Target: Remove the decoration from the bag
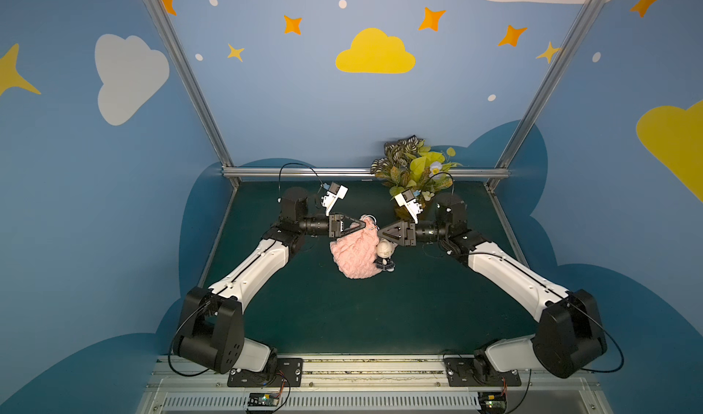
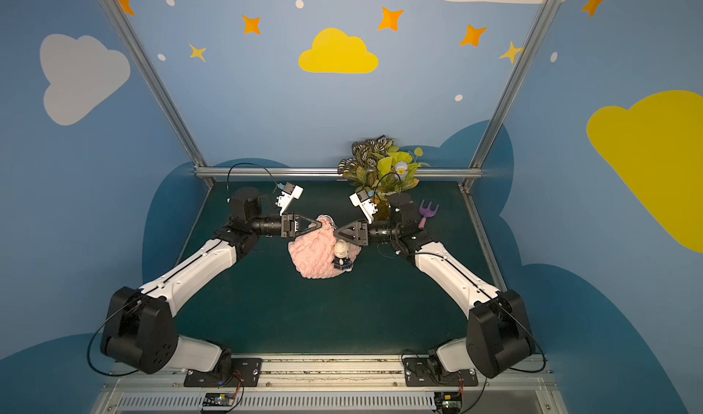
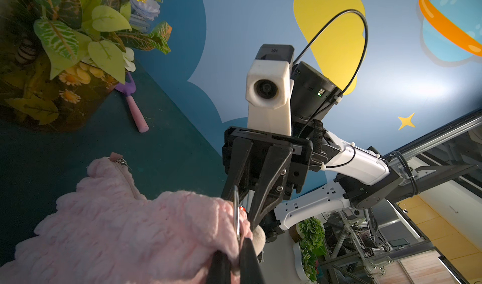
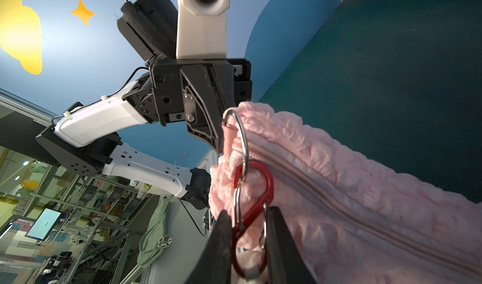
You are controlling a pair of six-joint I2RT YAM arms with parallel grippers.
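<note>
The pink plush bag [image 1: 355, 258] hangs or rests between my two grippers at mid-table. At its upper corner is a silver metal ring [image 4: 243, 138], linked to a red clasp [image 4: 267, 186]. My left gripper [image 1: 364, 226] is shut on the ring; in the left wrist view the ring [image 3: 236, 213] runs down between its fingertips. Beside the bag's right edge is the decoration, a small pale-headed doll [image 1: 384, 250] in dark clothes. Below the ring, my right gripper is shut on the red clasp. The ring and clasp still overlap at the clasp's top. Much of the doll is hidden in the wrist views.
A flower pot with leafy plants [image 1: 417, 166] stands at the back, close behind the right arm. A purple-and-pink toy fork [image 2: 426, 212] lies right of it. The front of the dark green table [image 1: 344, 315] is clear.
</note>
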